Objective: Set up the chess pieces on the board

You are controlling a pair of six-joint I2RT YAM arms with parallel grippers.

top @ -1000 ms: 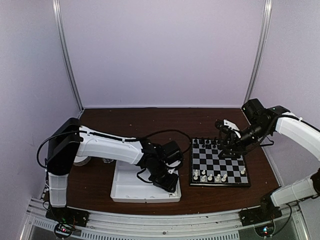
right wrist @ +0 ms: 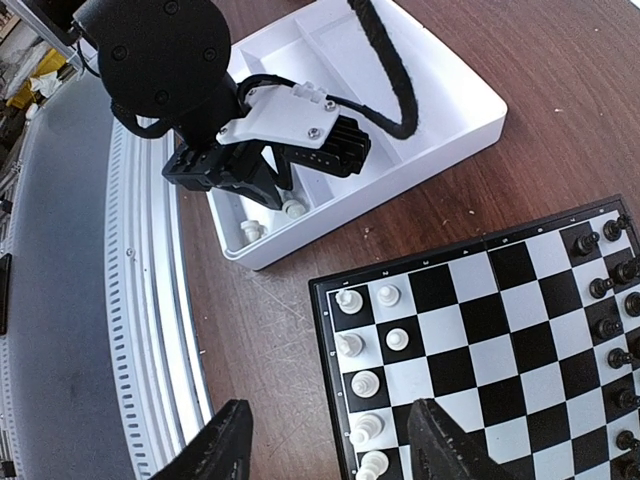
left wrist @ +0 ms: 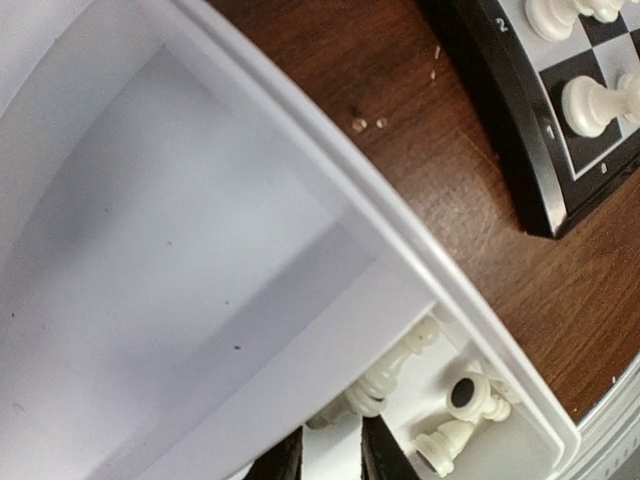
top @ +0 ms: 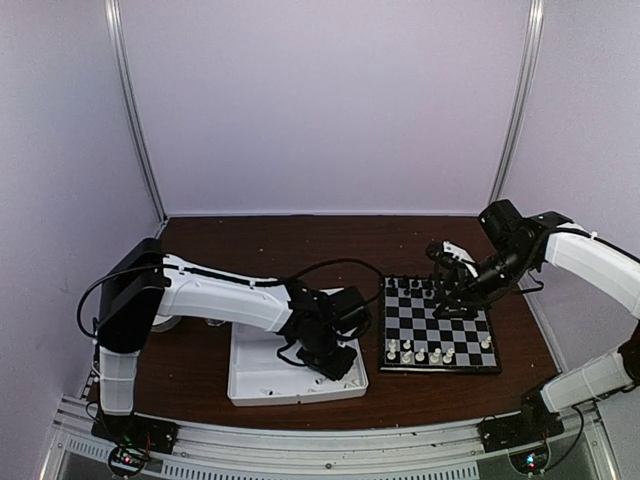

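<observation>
My left gripper reaches down into the white tray [top: 260, 388], at a narrow compartment holding several white pieces [left wrist: 395, 365], some lying on their sides; its fingertips are at one of them, partly out of frame, and I cannot tell whether it grips. The chessboard [top: 440, 335] carries black pieces [right wrist: 625, 270] along one edge and white pieces [right wrist: 365, 383] along the opposite one, with squares free among the white. My right gripper hangs open over the board.
The tray's large compartment [left wrist: 150, 250] looks empty. A round object [top: 163, 323] sits behind the left arm. The table's back [top: 320, 240] is clear; a metal rail runs along the front edge.
The tray has shifted a little to the right since a second ago, with my left gripper working in it. The right arm has moved only slightly.
</observation>
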